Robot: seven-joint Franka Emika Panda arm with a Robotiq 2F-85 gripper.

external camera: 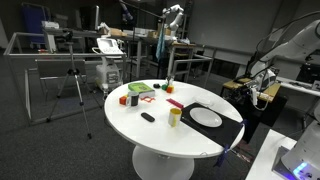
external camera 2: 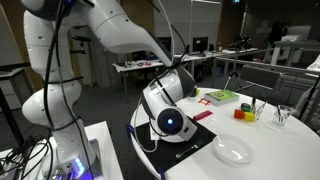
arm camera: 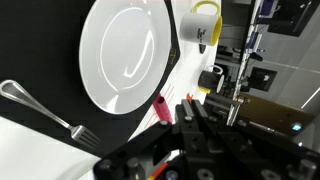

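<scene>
My gripper shows as a dark shape at the lower right of the wrist view. Its fingers are hard to make out there, and nothing clear shows between them. In exterior view 1 my gripper [external camera: 254, 96] is above the right side of the table, apart from the white plate [external camera: 205, 117]. That plate [arm camera: 124, 48] rests on a black mat [arm camera: 40, 45] in the wrist view. A silver fork [arm camera: 48, 110] lies on the mat beside it. In exterior view 2 the wrist camera [external camera 2: 170, 121] hides the fingers and part of the mat [external camera 2: 143, 136].
A yellow mug [external camera: 174, 117] stands beside the mat, with a red object [external camera: 175, 103] close by. Farther back are a green box [external camera: 140, 88] and small coloured items. A dark object [external camera: 148, 117] lies left of the mug. The near left of the table is clear.
</scene>
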